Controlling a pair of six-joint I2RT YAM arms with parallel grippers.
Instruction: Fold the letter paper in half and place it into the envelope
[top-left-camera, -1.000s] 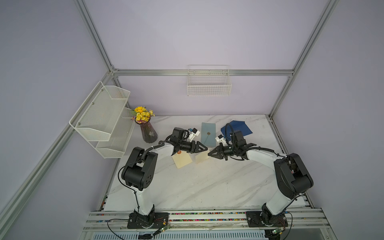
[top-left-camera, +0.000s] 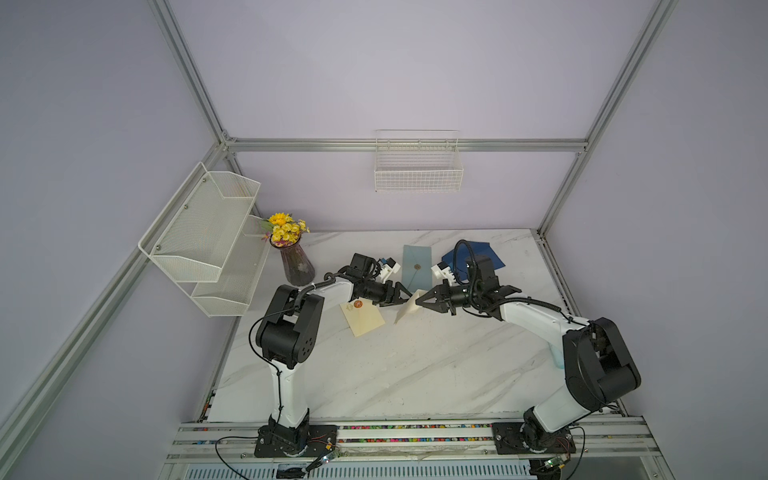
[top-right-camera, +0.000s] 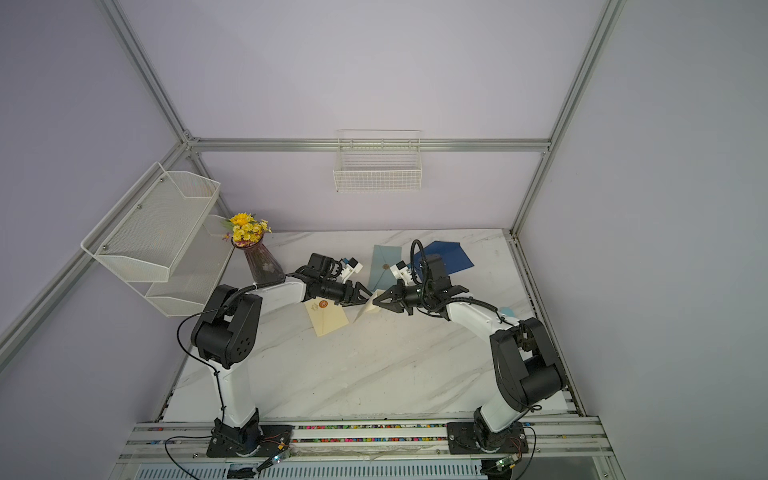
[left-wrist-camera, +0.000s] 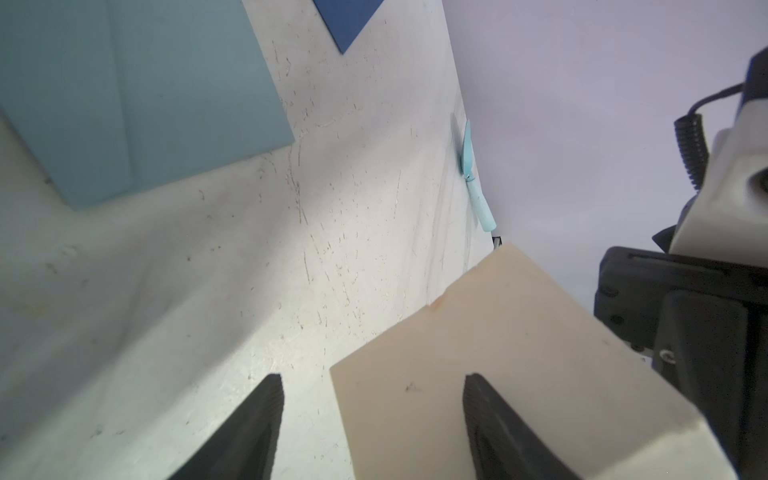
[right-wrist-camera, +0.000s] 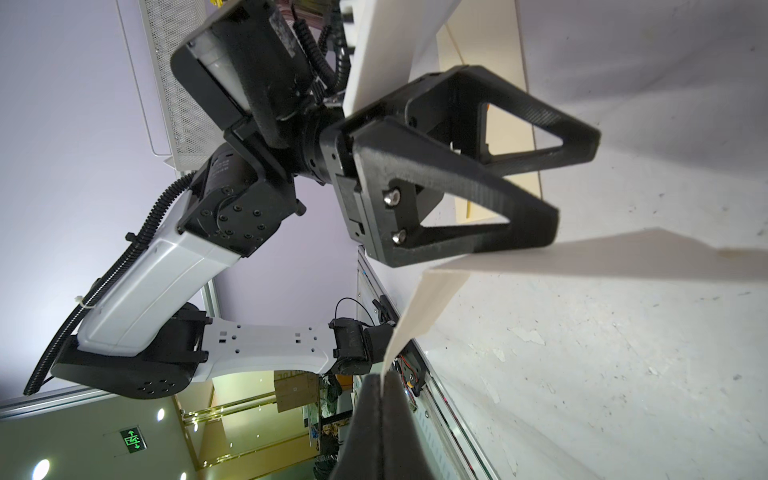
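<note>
The cream letter paper (right-wrist-camera: 424, 312) hangs in the air above the table, bent along one edge. My right gripper is shut on an end of it. In the left wrist view, a corner of the paper (left-wrist-camera: 496, 344) reaches into the span between the fingertips of my left gripper, which is open. One left finger (left-wrist-camera: 504, 432) overlaps the sheet in that view; I cannot tell whether it touches. A cream envelope (top-left-camera: 364, 321) with a round seal lies just left of the paper, partly under the left arm.
Behind the grippers lie a grey-blue envelope (top-left-camera: 417, 264) and a dark blue one (top-left-camera: 489, 253). A vase of yellow flowers (top-left-camera: 297, 265) stands at the back left, beside white mesh shelves (top-left-camera: 204, 228). The front of the marble table (top-left-camera: 400, 376) is clear.
The paper has tilted and looks narrower from above, still at the right gripper.
</note>
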